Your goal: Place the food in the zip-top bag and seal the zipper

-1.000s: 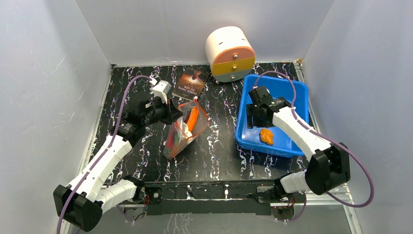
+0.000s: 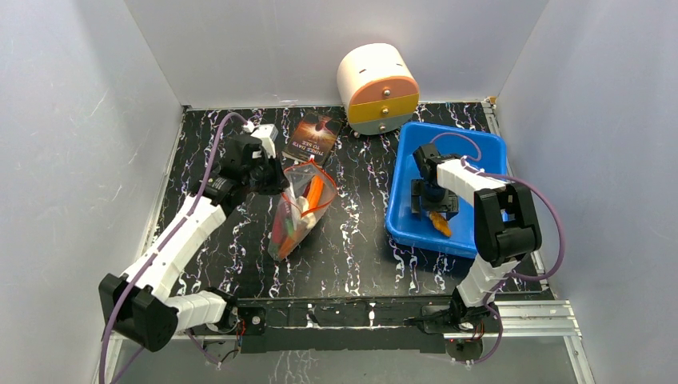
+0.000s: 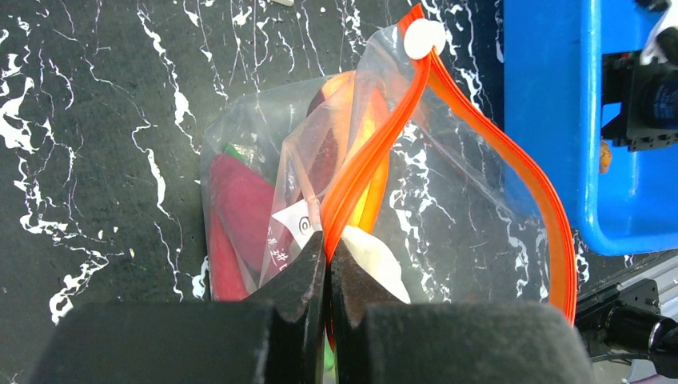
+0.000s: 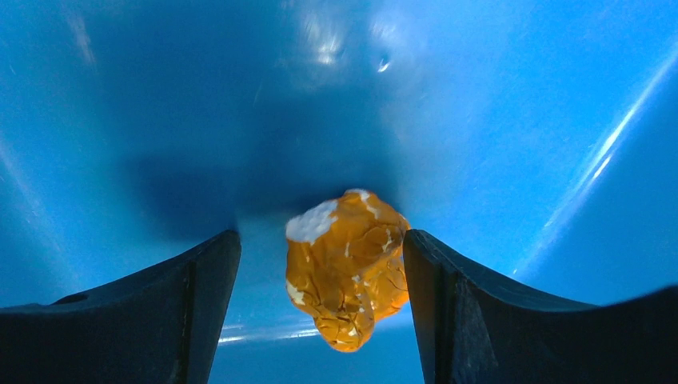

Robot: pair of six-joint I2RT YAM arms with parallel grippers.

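A clear zip bag with orange zipper (image 3: 545, 224) holds carrot-like, red and white food pieces on the left-middle of the table. My left gripper is shut on the bag's zipper edge, the open mouth spreading to the right. In the blue tray, my right gripper stands open low over an orange food piece (image 4: 348, 264), which lies between its fingertips, nearer the right one. In the top view that piece (image 2: 440, 225) shows just below the right gripper.
The blue tray (image 2: 393, 204) fills the right side. A book (image 2: 312, 136) and a rounded drawer box (image 2: 377, 88) stand at the back. The table between bag and tray is clear.
My right gripper has moved down into the tray onto the orange piece, its arm drawing in. The left gripper has shifted slightly, with the bag's top moving a little leftward.
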